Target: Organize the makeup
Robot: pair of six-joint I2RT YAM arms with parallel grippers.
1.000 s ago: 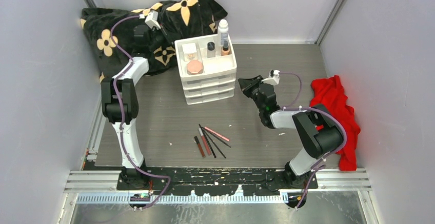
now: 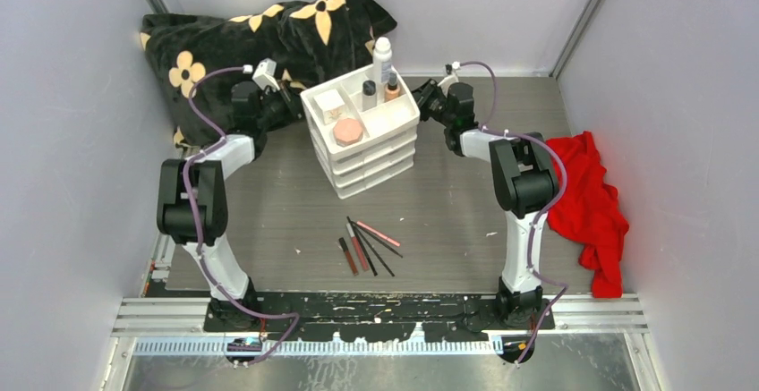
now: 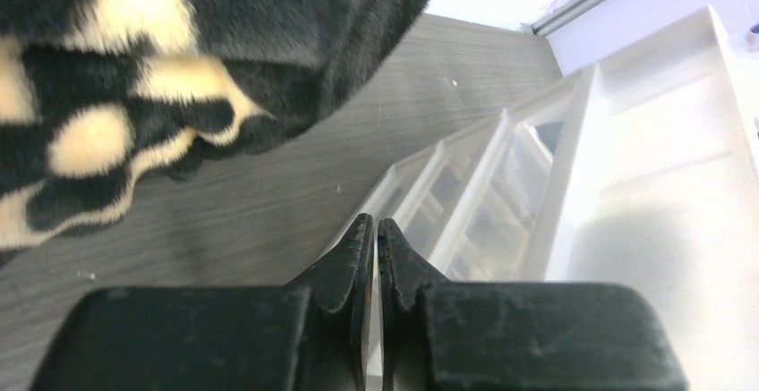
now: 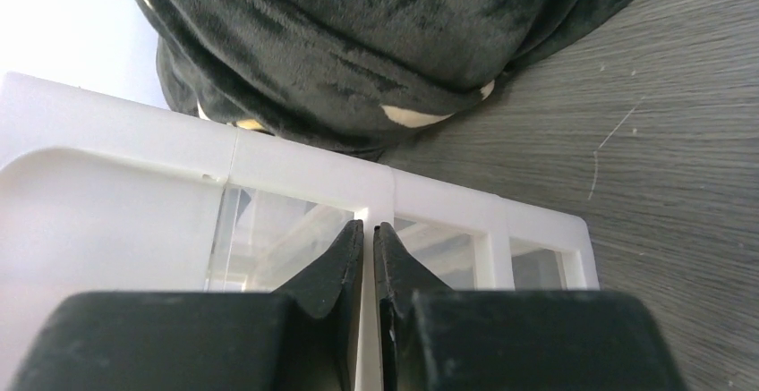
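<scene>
A white drawer organizer [image 2: 371, 165] stands turned at an angle on the table. Its top compartments hold a white box [image 2: 329, 103], a peach octagonal compact [image 2: 347, 131], a black-capped bottle [image 2: 369, 96], a foundation bottle [image 2: 392, 89] and a tall white bottle [image 2: 382, 58]. My left gripper is at the organizer's left side, shut, with nothing visible between its fingers. At the right side is my right gripper, its fingertips close together with a slim gap; whether it touches the organizer is unclear. Several lip products and pencils [image 2: 362, 248] lie in front.
A dark flowered cushion [image 2: 224, 42] fills the back left, behind and beside the left gripper. A crumpled red cloth [image 2: 591, 203] lies at the right wall. Bare tabletop [image 2: 439, 221] shows in front of the organizer and to its right.
The organizer has turned counter-clockwise, its front-left corner swinging toward the table's front. My right gripper has moved back along the organizer's right side. The left arm has shifted slightly left and forward.
</scene>
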